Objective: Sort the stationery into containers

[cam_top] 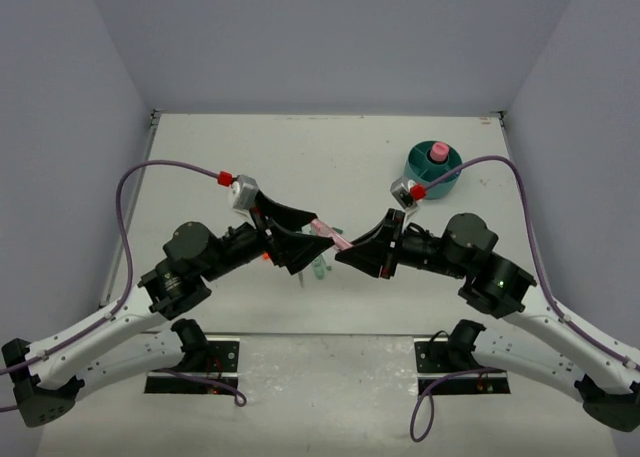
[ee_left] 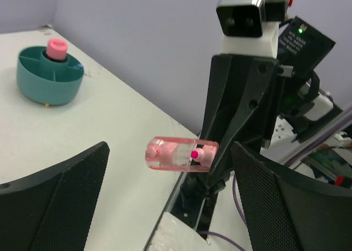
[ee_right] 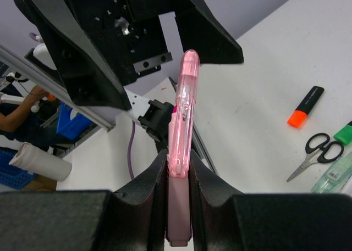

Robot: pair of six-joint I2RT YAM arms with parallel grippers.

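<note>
A pink see-through stick, like a pen or marker, is gripped at one end by my right gripper, whose fingers are shut on it. Its free end points toward my left gripper, which is open. In the left wrist view the pink stick appears crosswise in the gap between the spread left fingers, with no clear contact. On the table lie an orange-tipped black highlighter, black-handled scissors, a green-capped item and a pale green clear tube. A teal divided cup holds a pink roll-shaped object.
The cup stands at the table's back right. The white table is bare across its back left. Grey walls enclose the back and sides. Both grippers are close together over the small items at the middle.
</note>
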